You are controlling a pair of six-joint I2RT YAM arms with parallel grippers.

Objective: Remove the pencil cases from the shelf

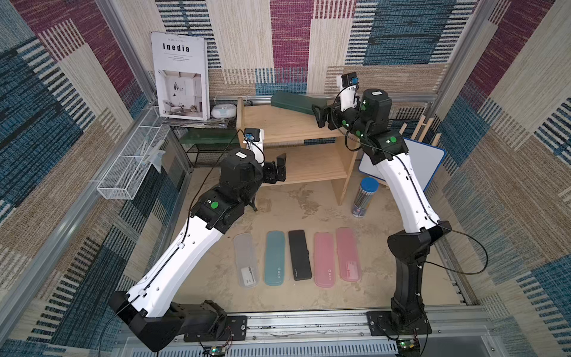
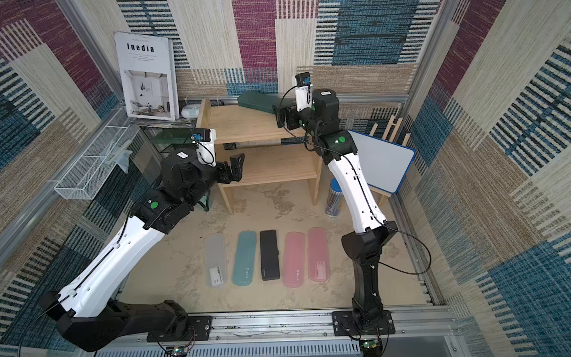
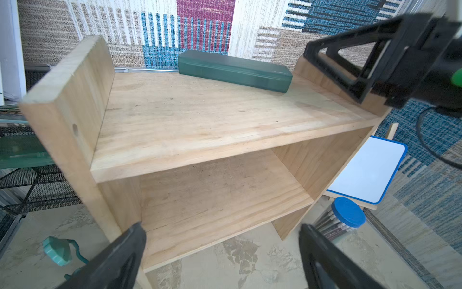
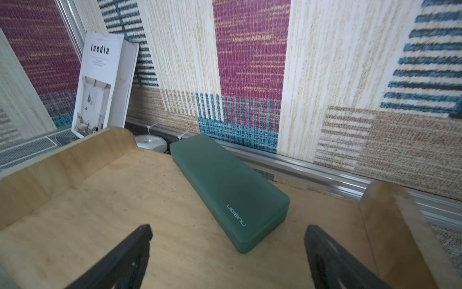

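A dark green pencil case (image 4: 226,185) lies at a slant on the top board of the wooden shelf (image 1: 279,126), towards the back. My right gripper is open at the case's near right end, with both fingers apart and nothing held. In the left wrist view the lower board looks empty. My left gripper stands open and empty in front of the shelf's left side. On the table in front lie a clear case (image 1: 244,253), a teal case (image 1: 274,253), a black case (image 1: 299,253) and two pink cases (image 1: 324,255), side by side.
A blue-lidded jar (image 1: 364,196) and a whiteboard (image 2: 380,160) stand right of the shelf. The white book (image 4: 98,72) leans at the back left, beside a wire basket (image 1: 122,181). Raised side panels (image 3: 72,86) flank the top board. Table space between shelf and cases is clear.
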